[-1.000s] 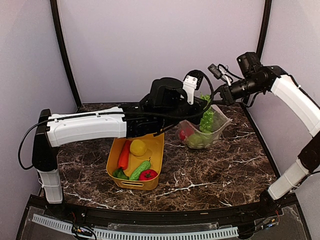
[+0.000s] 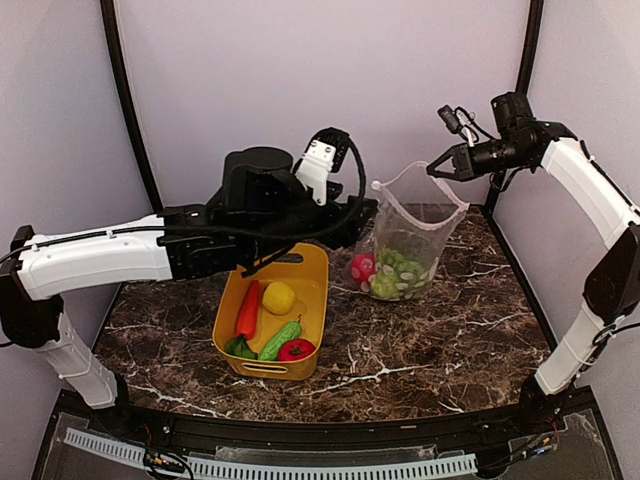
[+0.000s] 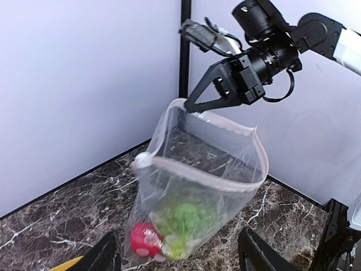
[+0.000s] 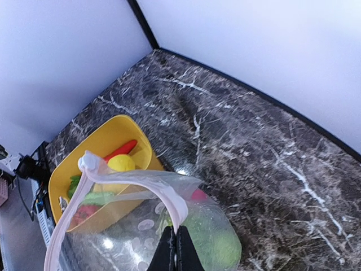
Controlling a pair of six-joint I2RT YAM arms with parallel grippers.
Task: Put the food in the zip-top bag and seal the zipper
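Observation:
The clear zip top bag (image 2: 408, 232) stands on the marble table with its mouth spread wide, holding a pink-red round item (image 3: 145, 239) and green food (image 3: 186, 219) at the bottom. My right gripper is shut on the bag's rim, which enters between its fingertips in the right wrist view, and it holds that edge up. Left of the bag mouth, my left gripper is open with nothing between its fingers. Its fingertips are partly hidden by its own body in the top view.
A yellow basket (image 2: 222, 318) sits left of the bag, below the left arm. Inside are a red pepper (image 2: 248, 309), a yellow fruit (image 2: 278, 298), a green cucumber (image 2: 281, 341), a tomato (image 2: 296, 349) and a dark green item (image 2: 239, 347). The table's right side is clear.
One second ago a bunch of green grapes hung in the bag mouth at my left gripper; now it lies low in the bag. The left gripper has moved left, away from the bag.

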